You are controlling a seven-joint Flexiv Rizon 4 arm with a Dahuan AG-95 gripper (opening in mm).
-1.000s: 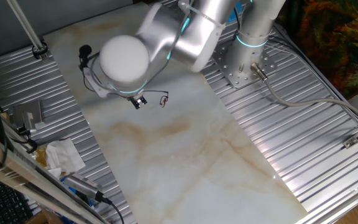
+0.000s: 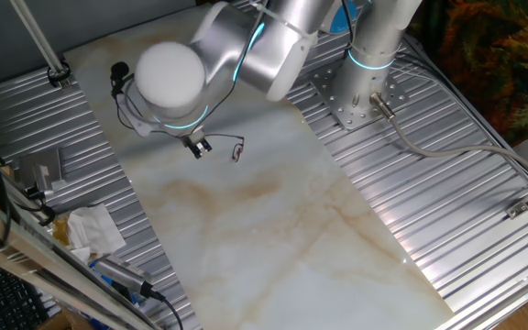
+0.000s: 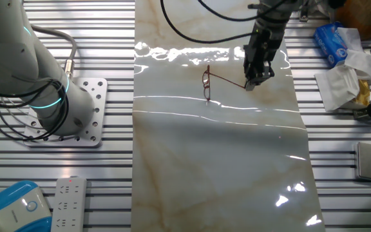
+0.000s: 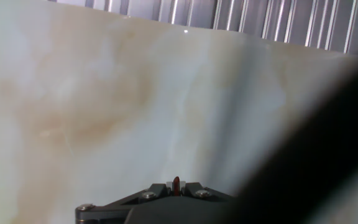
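A pair of thin reddish-brown glasses [image 3: 207, 84] hangs beside my gripper [image 3: 250, 84], joined to it by one long temple arm. In exterior view 1 the glasses [image 2: 237, 152] stick out to the right of my gripper [image 2: 200, 148], over the marbled sheet. From the wrist, a dark red tip of the temple [image 4: 176, 185] shows squeezed between the fingertips of my gripper, which is shut on it. The lenses and the rest of the frame fall outside the wrist view.
The marbled sheet [image 2: 273, 247] is otherwise bare, with wide free room. To its left on the slatted table lie white tissue [image 2: 94, 229] and a cylindrical silver device [image 2: 122, 273]. A power strip [image 3: 68, 205] sits near the robot base.
In exterior view 1 the gripper and the glasses have shifted slightly left, along with the arm. The glasses stay in its grip, and nothing else has moved.
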